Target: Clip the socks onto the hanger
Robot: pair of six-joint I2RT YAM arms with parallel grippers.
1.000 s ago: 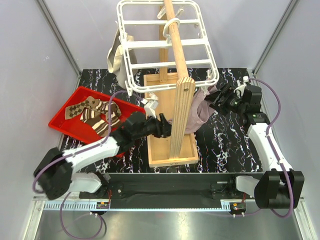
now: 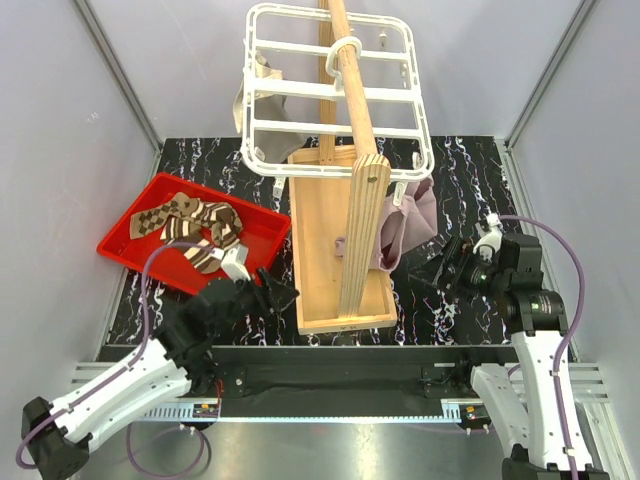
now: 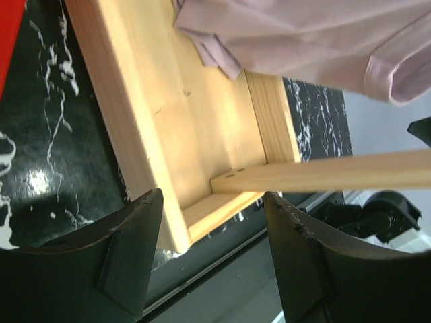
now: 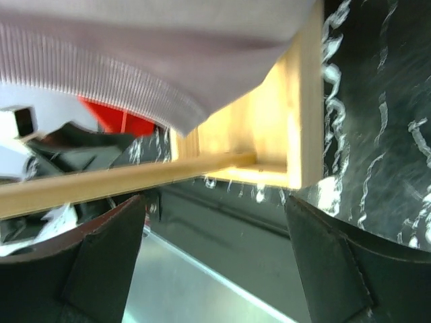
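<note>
The white hanger hangs on the wooden rail, with a grey cloth on its left and a pinkish cloth on its right, reaching into the wooden base. Patterned socks lie in the red bin. My left gripper is low between bin and base, its fingers apart with nothing between them. My right gripper stands open right of the pinkish cloth, empty.
The wooden post rises from the front of the base. Walls close both sides; bare marble lies right of the base.
Both arms have drawn back toward the front, the left away from the pinkish cloth, the right down from the hanger's right side. The hanger's tilt has changed slightly.
</note>
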